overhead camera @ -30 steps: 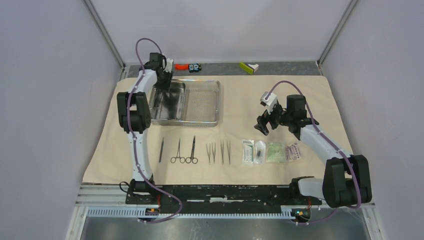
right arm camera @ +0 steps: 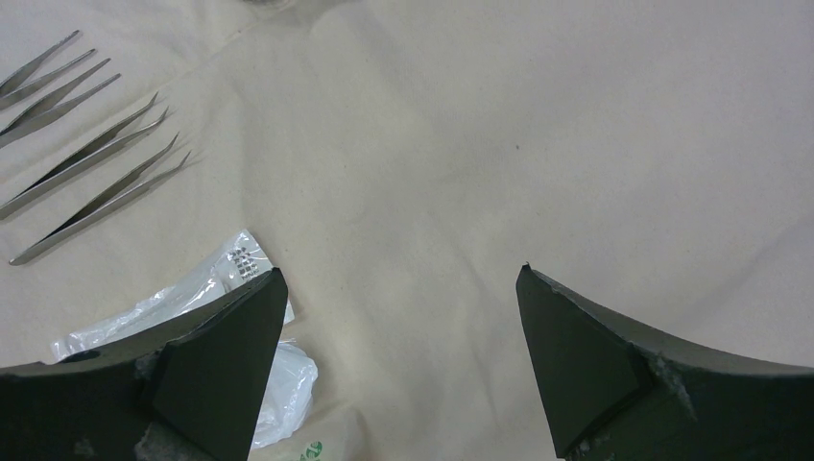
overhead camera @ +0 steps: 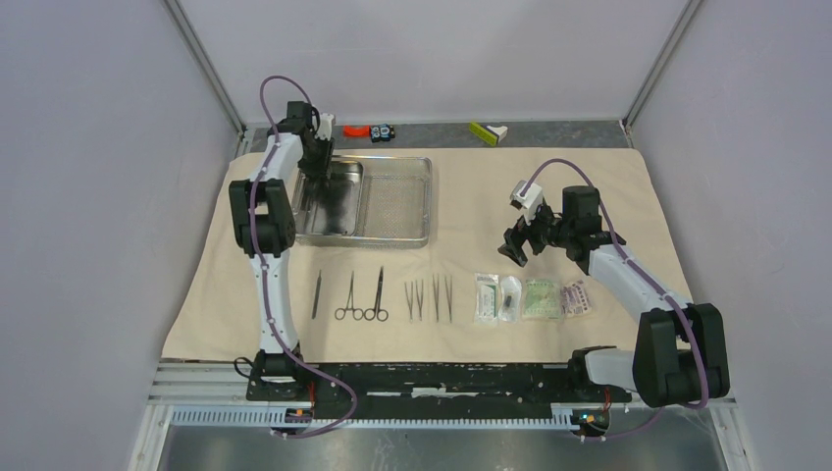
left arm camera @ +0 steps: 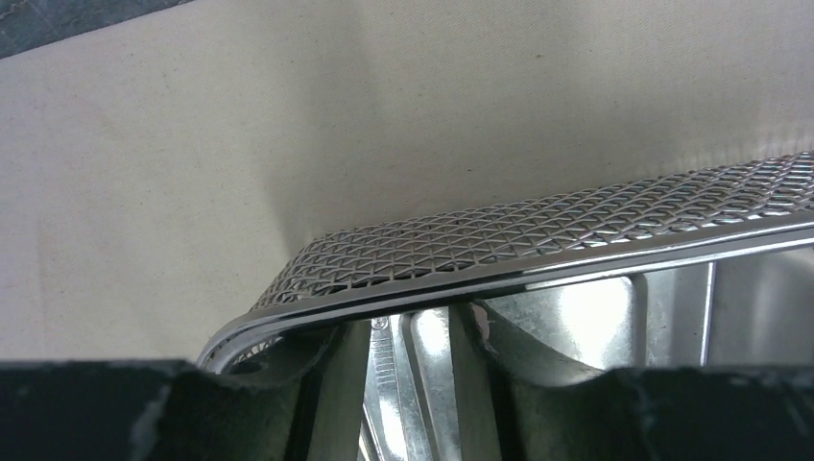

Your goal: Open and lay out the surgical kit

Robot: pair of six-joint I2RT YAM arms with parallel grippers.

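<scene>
The steel mesh tray holds an inner metal tray at its left side. My left gripper is down at the tray's back-left corner, fingers part open just inside the rim; whether anything small sits between them is unclear. Laid in a row on the cloth are a straight instrument, two scissor-like tools, several tweezers and several packets. My right gripper stands open above bare cloth, right of the tray; in its wrist view, tweezers lie at the upper left and packets at the lower left.
A red object, a dark device and a green-and-white item sit on the strip behind the cloth. Cloth is clear at the right middle and left edge. Walls bound both sides.
My left gripper has shifted very slightly left and toward the back at the tray's corner. The right arm and laid-out items have not moved.
</scene>
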